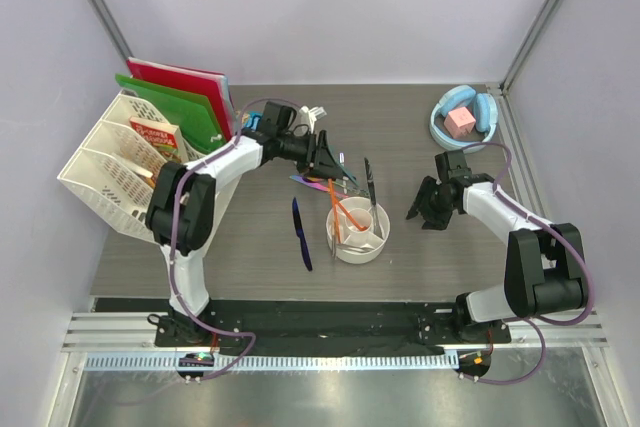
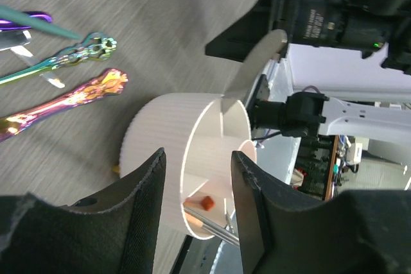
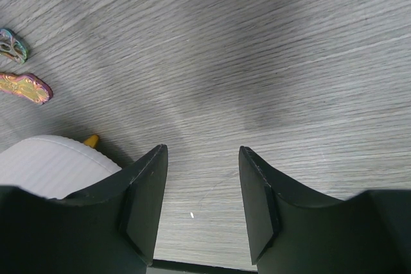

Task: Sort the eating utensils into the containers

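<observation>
A round white container (image 1: pixel 377 253) stands mid-table with several utensils upright in it, among them an orange-handled one (image 1: pixel 347 207) and a dark knife (image 1: pixel 371 189). Behind it my left gripper (image 1: pixel 336 171) hangs above loose utensils, open and empty. In the left wrist view, a rainbow-green handle (image 2: pixel 77 54) and a pink-gold handle (image 2: pixel 70 99) lie beside the container (image 2: pixel 151 133), which shows beyond the fingers. A blue knife (image 1: pixel 302 234) lies left of the container. To its right, over bare table, my right gripper is open with nothing between its fingers.
At the left stands a white rack (image 1: pixel 105 162) holding folders and a small box. Blue headphones (image 1: pixel 486 112) around a pink block (image 1: pixel 460 123) lie at the back right. Bare table stretches between them and the container.
</observation>
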